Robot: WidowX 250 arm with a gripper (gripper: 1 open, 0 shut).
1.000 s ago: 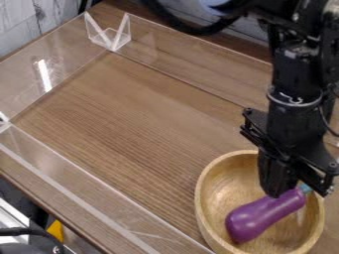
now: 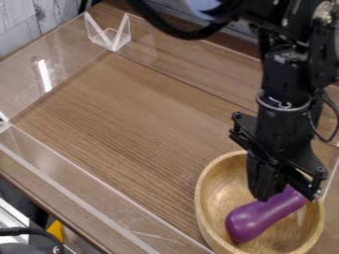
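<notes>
A purple eggplant-like toy [image 2: 260, 220] lies in a tan bowl [image 2: 212, 198] at the lower right. My black gripper [image 2: 281, 179] hangs over the back part of the bowl, just above the toy's upper end. Its fingers are dark and overlap, and I see nothing clearly held between them; it looks shut. The toy's upper end is partly hidden behind the gripper.
The wooden table [image 2: 119, 129] is clear at left and centre. Clear plastic edges run along its sides, and a small clear bracket [image 2: 109, 32] is at the back left.
My gripper has shifted slightly to the left over the bowl. The bowl and toy look unmoved.
</notes>
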